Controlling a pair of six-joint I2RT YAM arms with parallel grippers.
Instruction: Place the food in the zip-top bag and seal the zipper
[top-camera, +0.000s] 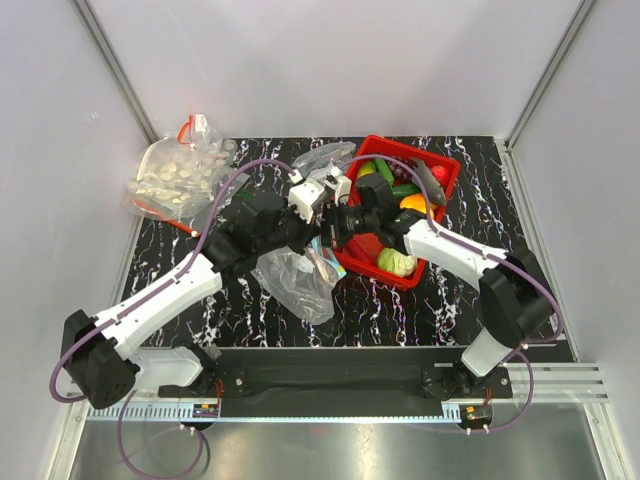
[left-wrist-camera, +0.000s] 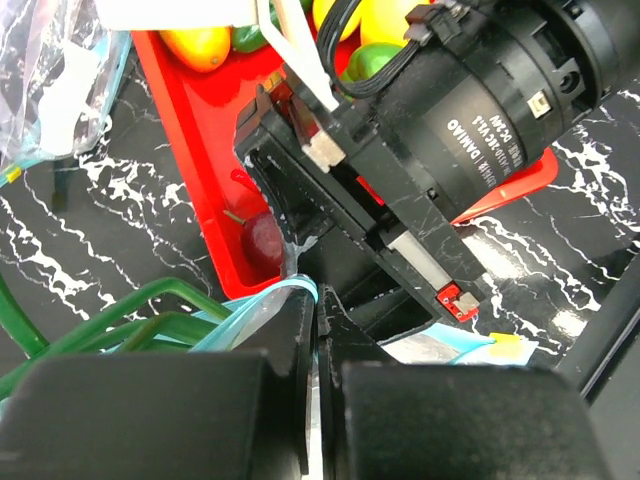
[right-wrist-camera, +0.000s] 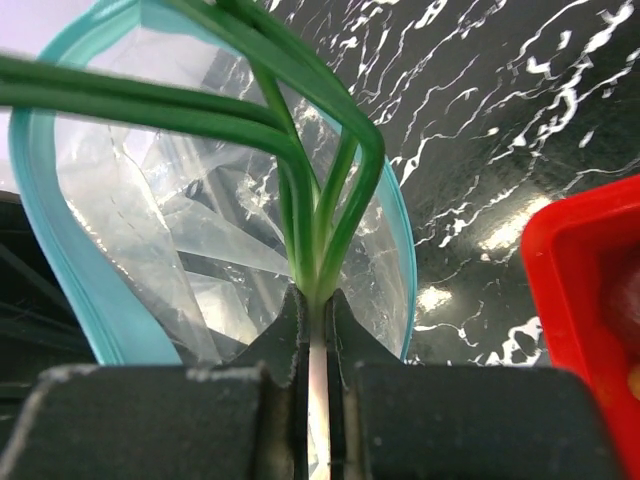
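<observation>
A clear zip bag (top-camera: 300, 290) with blue top lies under both arms at the table's centre. My left gripper is shut at the bag's blue rim (left-wrist-camera: 250, 312); whether film is between its fingers is hard to tell. My right gripper is shut on a bunch of green stalks (right-wrist-camera: 338, 200), held over the open bag mouth, leafy lengths bending upward, pale part pointing down. The red bin (top-camera: 375, 280) of play food, with a cabbage (top-camera: 397, 262), sits right of the bag.
Another clear bag (top-camera: 180, 175) with pale pieces lies at back left. The front right of the table is mostly clear marble.
</observation>
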